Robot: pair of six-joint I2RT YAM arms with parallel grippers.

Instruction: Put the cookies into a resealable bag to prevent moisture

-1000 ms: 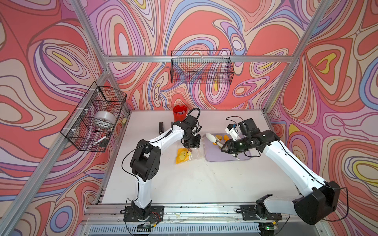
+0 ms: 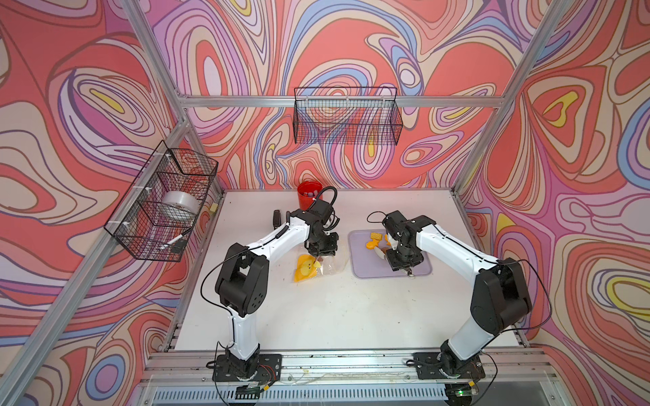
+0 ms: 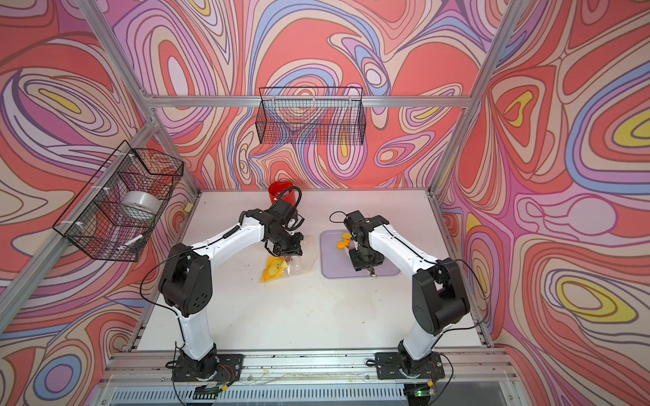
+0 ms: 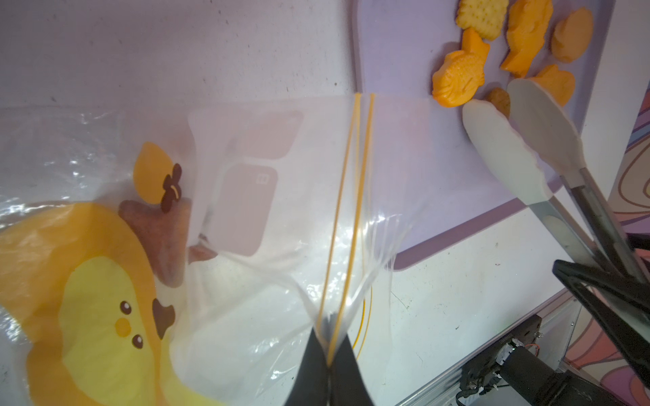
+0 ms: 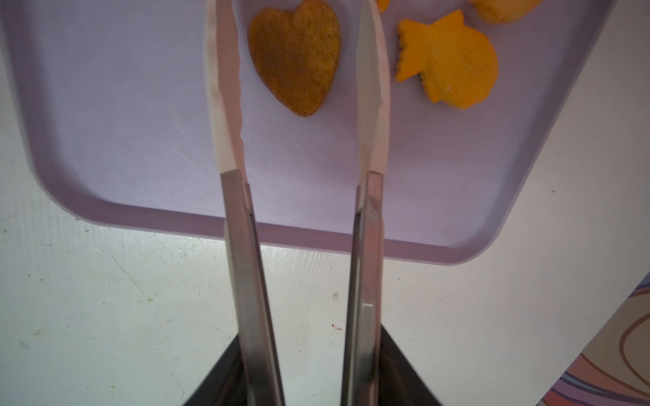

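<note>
The clear resealable bag [image 4: 284, 223], printed with a yellow chick, has its mouth end pinched where my left gripper is shut on it. Yellow seal lines run into the fingertips. The bag's mouth end reaches over the left edge of the lilac tray [image 4: 433, 203]. White-tipped metal tongs [image 4: 582, 196] sit at my right gripper, which is open, their arms spread. In the right wrist view a brown heart cookie [image 5: 295, 57] lies on the tray between the tong tips, with gaps on both sides. An orange fish cookie [image 5: 460, 64] lies just right of them.
Other orange cookies, one of them square [image 4: 482, 15], lie at the tray's far side. Behind my left arm stands a red bucket [image 2: 309, 195]. The front of the table [image 2: 325, 314] is clear.
The tongs have swung from near the bag back over the tray, and my right arm has drawn in and lowered. My left gripper and the bag have shifted slightly left.
</note>
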